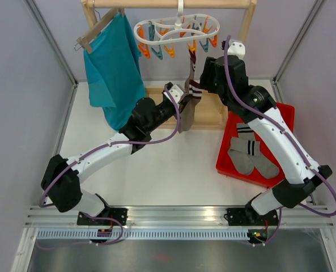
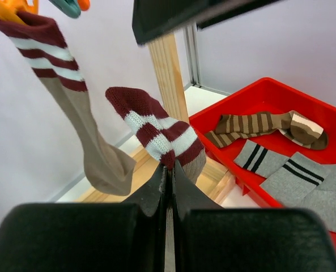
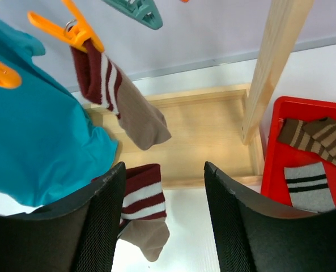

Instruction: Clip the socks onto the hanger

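My left gripper is shut on a beige sock (image 2: 176, 136) with maroon and white stripes; its striped cuff sticks up above the fingertips. In the right wrist view the same sock (image 3: 142, 195) sits between and beyond the fingers of my right gripper, which is open and holds nothing. A matching sock (image 3: 136, 107) hangs by its maroon cuff from an orange clip (image 3: 71, 29). The white oval hanger (image 1: 176, 41) with its orange and teal clips is above both grippers in the top view.
A red bin (image 1: 224, 153) on the right holds grey socks (image 1: 241, 161) and brown striped socks (image 2: 252, 124). Turquoise cloth (image 1: 114, 73) hangs at the left. A wooden frame post (image 3: 272, 62) rises near the right gripper. The front white table is clear.
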